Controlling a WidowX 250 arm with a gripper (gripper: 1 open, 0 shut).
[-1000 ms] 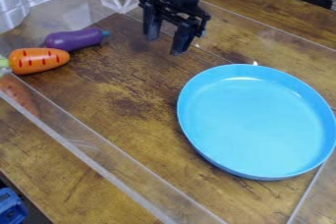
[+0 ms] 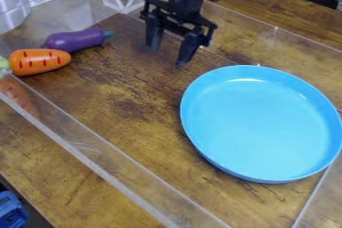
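Observation:
A dark robot gripper (image 2: 171,34) hangs at the top centre over the wooden table, its fingers angled down; whether it holds anything I cannot tell. A large blue plate (image 2: 261,123) fills the right side. An orange toy carrot (image 2: 39,60) and a purple toy eggplant (image 2: 76,39) lie at the left, apart from the gripper.
The middle and lower left of the wooden table (image 2: 114,122) are mostly bare. The carrot's reflection is partly visible at the left edge, and a blue object (image 2: 10,212) at the bottom-left corner.
The gripper has shifted slightly and changed its angle a little. The plate and toys have not moved.

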